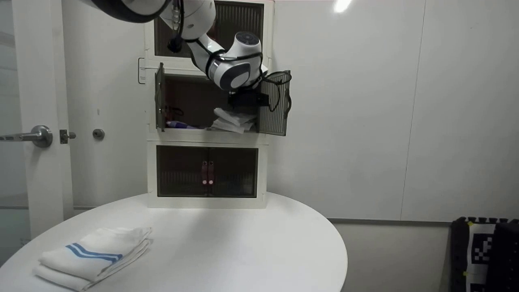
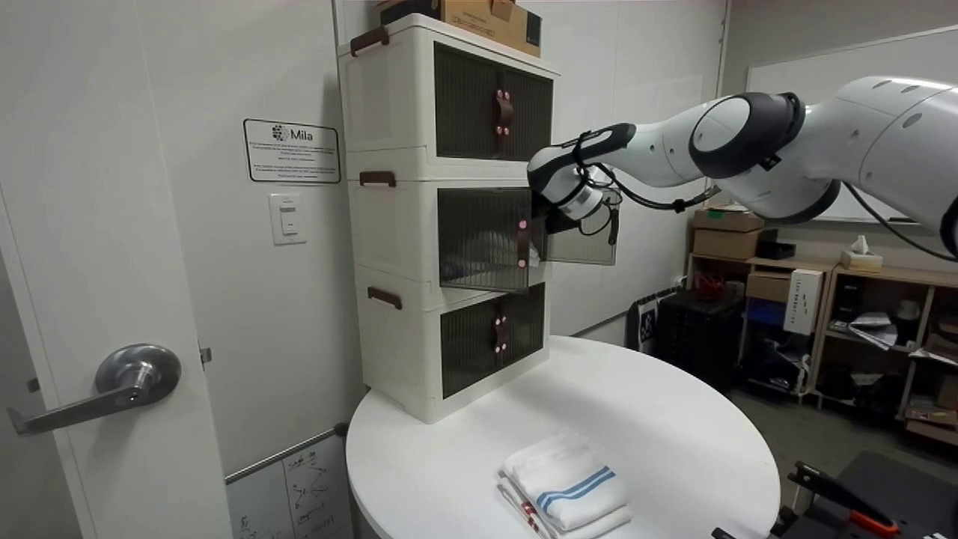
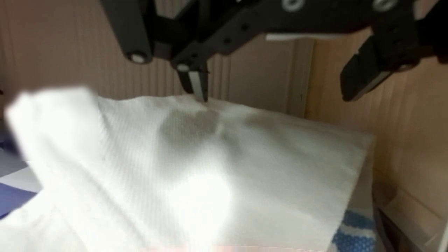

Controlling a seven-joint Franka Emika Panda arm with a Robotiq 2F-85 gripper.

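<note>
A white cloth [image 3: 252,168] with a blue stripe fills most of the wrist view. My gripper stands open above it, fingers spread wide; one fingertip [image 3: 199,86] overlaps the cloth's far edge, and whether it touches cannot be told. In exterior view 1 the dark gripper [image 1: 249,99] is at the right side of the cabinet's open middle compartment, over the crumpled white cloth [image 1: 231,121]. The left door [image 1: 160,97] points outward, and the right door [image 1: 275,109] stands open beside the gripper. Exterior view 2 hides the fingers behind a door [image 2: 480,238].
Left of the cloth in the compartment lies a purple-blue item [image 1: 179,125]. A folded white towel with blue stripes [image 1: 92,255] rests on the round white table [image 1: 219,248]. The upper and lower compartments are closed. Much of the tabletop is clear.
</note>
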